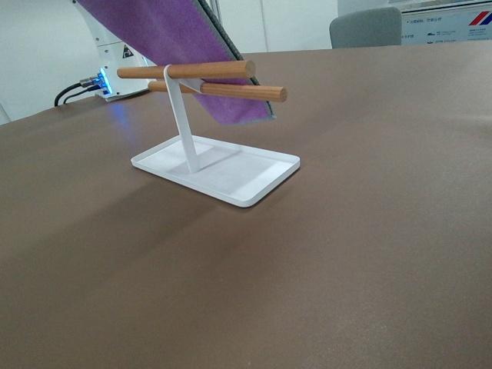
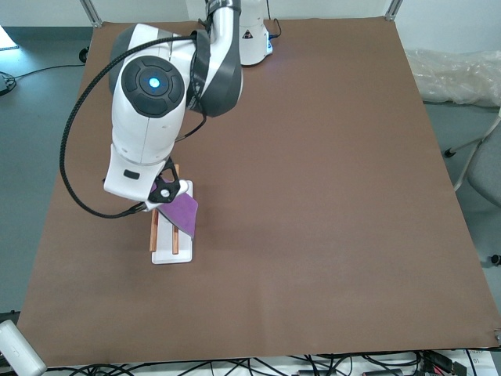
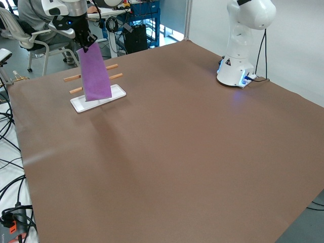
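Observation:
My gripper [image 3: 87,45] holds the top end of a purple cloth [image 3: 94,75]. The cloth hangs over a white stand with two wooden bars, the upper bar [image 1: 223,70] and lower bar [image 1: 254,92], on a white tray [image 1: 254,184]. The cloth's lower end hangs beside and over the bars, above the tray. In the left view the gripper sits directly over the stand, and its fingertips are mostly hidden.
The brown table [image 2: 313,196] is otherwise clear. A white robot base [image 3: 235,71] stands at the far side. Cables run along the table's outer edge, and a chair [image 2: 485,157] stands beside it.

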